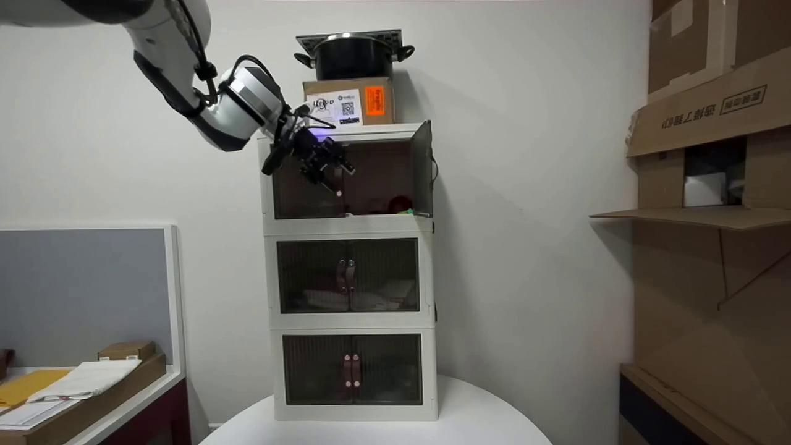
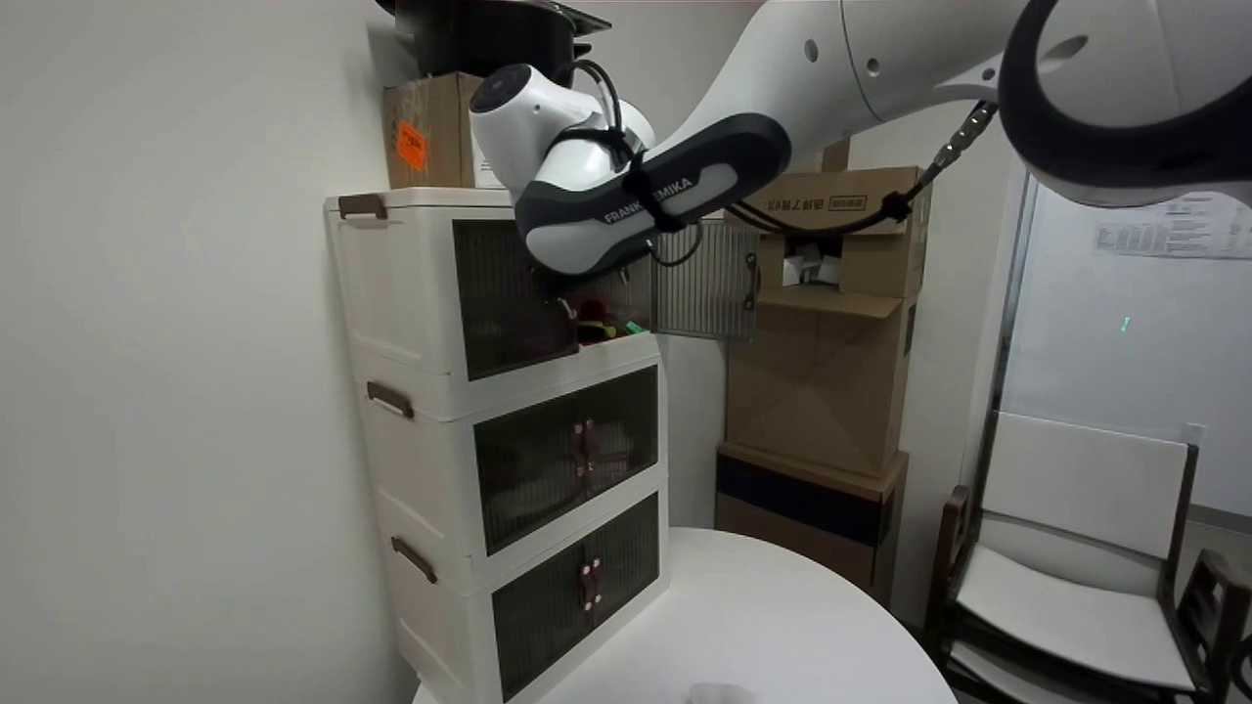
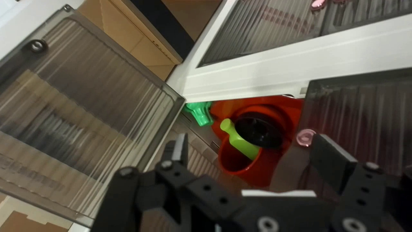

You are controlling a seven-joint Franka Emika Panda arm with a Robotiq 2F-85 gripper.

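Note:
My gripper (image 1: 344, 181) is open in front of the top compartment of the white cabinet (image 1: 348, 225), tilted down toward its opening. In the wrist view the gripper has its fingers wide apart, with nothing held between them. Beyond them, inside the compartment, lie a red-orange container (image 3: 247, 176), a lime-green bottle-shaped piece (image 3: 241, 145), a black round part (image 3: 259, 130) and a green piece (image 3: 201, 112). The compartment's right door (image 1: 422, 170) stands swung out. Its left door (image 3: 363, 116) is shut. In the second exterior view the arm hides the gripper.
Both lower compartments (image 1: 348, 275) have their doors shut. A carton (image 1: 382, 104) and a black pot (image 1: 353, 58) sit on top of the cabinet. The round white table (image 1: 474, 415) beneath is mostly bare. Large cardboard boxes (image 1: 704, 296) stand to the right.

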